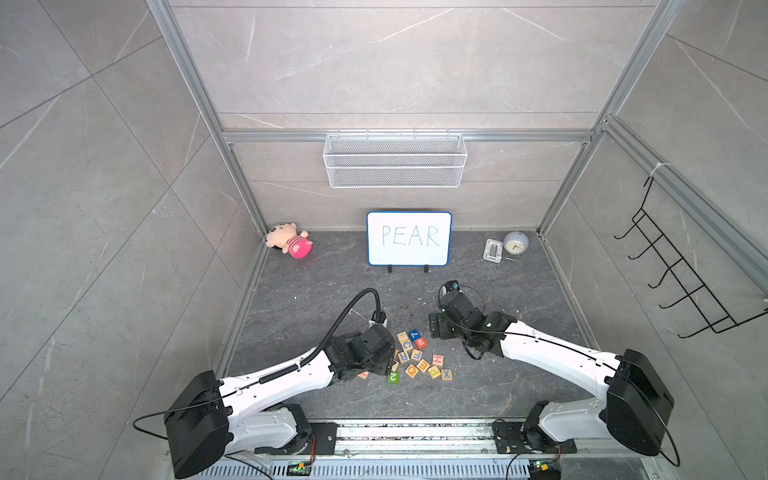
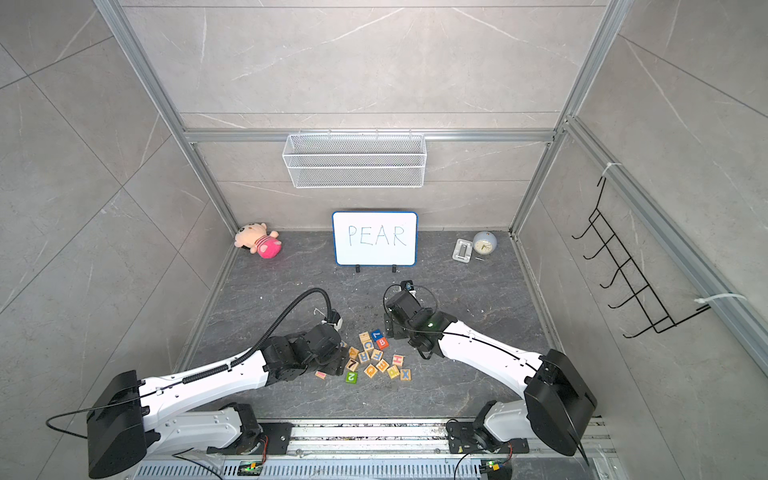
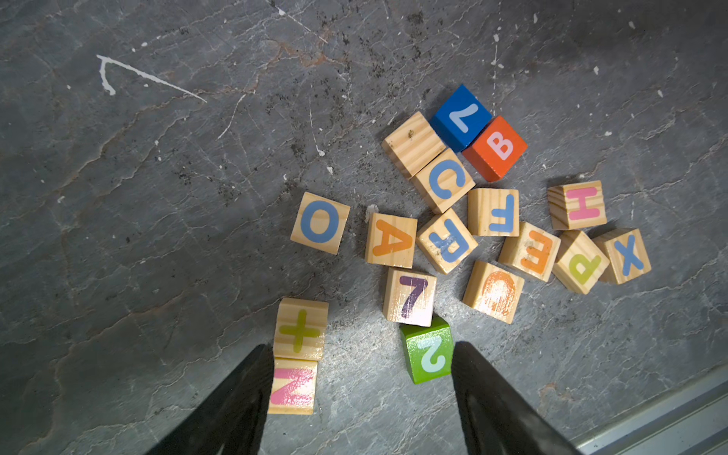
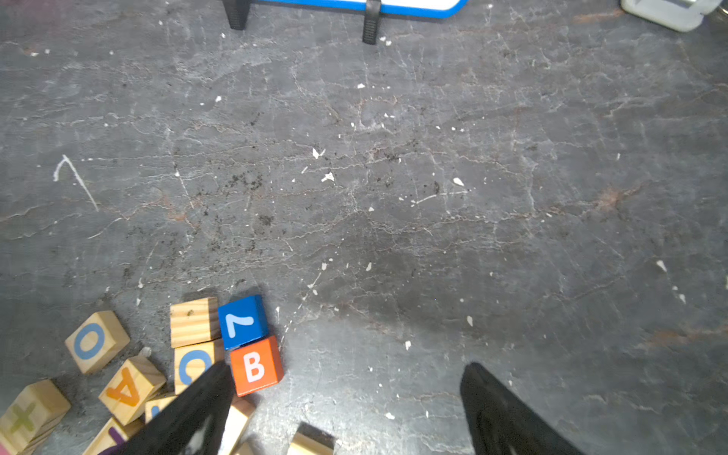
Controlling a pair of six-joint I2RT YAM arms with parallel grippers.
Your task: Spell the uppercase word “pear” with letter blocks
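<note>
The letter blocks lie loose on the dark floor, faces up at various angles. In the left wrist view the P block (image 3: 583,264) is green, touching the X block. The orange E block (image 3: 536,251) is beside it. A blue R block (image 3: 449,241) sits between the orange A block (image 3: 391,241) and the F block. My left gripper is open above the blocks, its fingers (image 3: 241,394) wide apart and empty. My right gripper is open over bare floor right of the cluster, nothing between its fingers. A whiteboard (image 1: 409,238) bears the handwritten word PEAR.
Other blocks crowd close: the C block (image 3: 444,180), red B block (image 3: 495,148), green 2 block (image 3: 428,350) and O block (image 3: 320,222). A plush doll (image 1: 289,239) and a clock (image 1: 516,243) stand at the back. Floor between blocks and whiteboard is free.
</note>
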